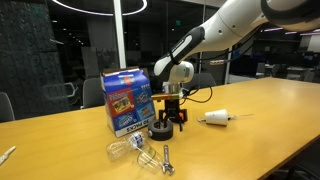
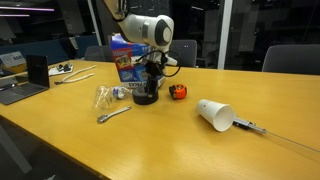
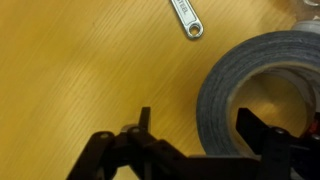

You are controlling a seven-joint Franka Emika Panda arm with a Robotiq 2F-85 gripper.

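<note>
A dark roll of tape lies flat on the wooden table, in front of a boxed snack carton. In the wrist view the roll fills the right side, its round hole showing. My gripper is partly open: one finger stands over bare table outside the roll, the other over its hole, so the near wall lies between them from above. Whether either finger touches the tape cannot be told. From the second exterior view, the gripper is low, right over the roll.
Close behind stands the blue and red carton. A wrench and clear plastic items lie near the roll. A red object sits close beside it; a white cup lies tipped farther right. The front table is clear.
</note>
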